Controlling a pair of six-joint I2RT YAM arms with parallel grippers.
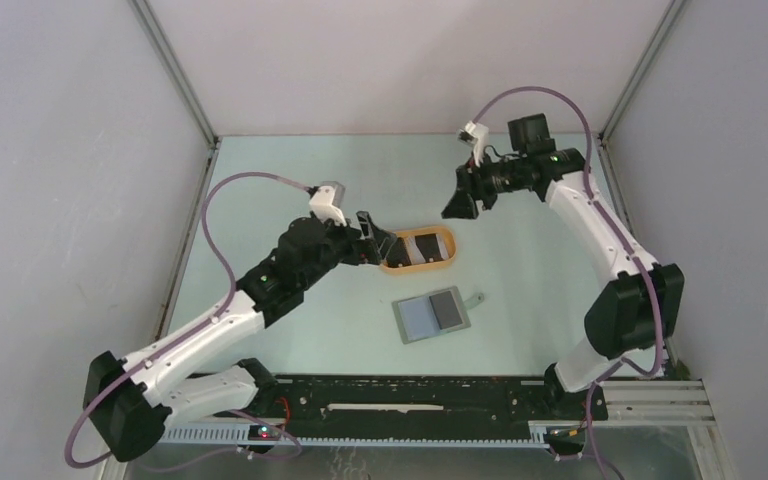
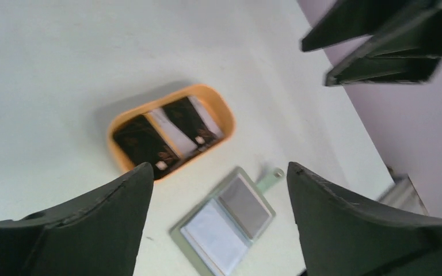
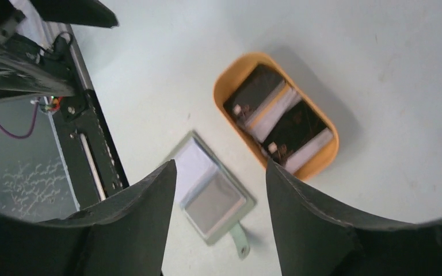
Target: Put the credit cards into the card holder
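Observation:
An orange tray holding several black and white card-like items sits mid-table, also seen in the left wrist view and right wrist view. In front of it lies a grey-green card holder, with a pale blue and a dark grey side and a short tab at right. My left gripper is raised at the tray's left side, open, its fingers apart with the card holder showing between them and the tray beyond the left fingertip in its wrist view. My right gripper hangs above and behind the tray to the right, also open and empty.
The pale table is clear at left, back and right. Walls close it in on the sides and back. A dark rail runs along the front edge beneath the arms' bases.

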